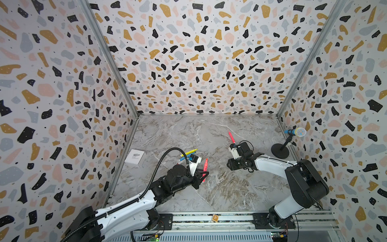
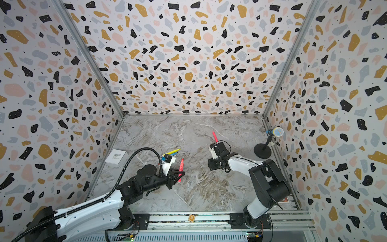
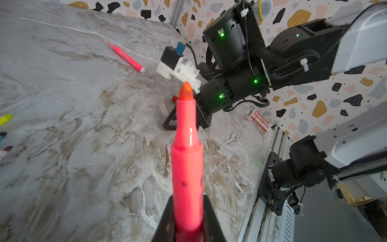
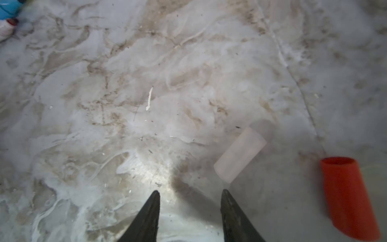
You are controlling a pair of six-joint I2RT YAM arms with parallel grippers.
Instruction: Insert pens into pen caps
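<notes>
An uncapped pink marker point(image 3: 186, 173) with an orange tip points up in the left wrist view, and my left gripper is shut on its lower body. In the right wrist view my right gripper stands open above the table, nothing between its fingers. Just ahead and to the right of its fingertips lies a translucent whitish cap point(image 4: 240, 154). A red cap point(image 4: 350, 197) lies farther right, its open end facing up the picture. Another pink marker point(image 3: 125, 56) rests on the table beyond the right arm.
Yellow point(image 1: 188, 152) and blue point(image 1: 187, 157) markers lie behind the left gripper. A white box point(image 1: 134, 156) stands at the left edge, and a black stand point(image 1: 281, 150) at the right. Bare table stretches between the two grippers.
</notes>
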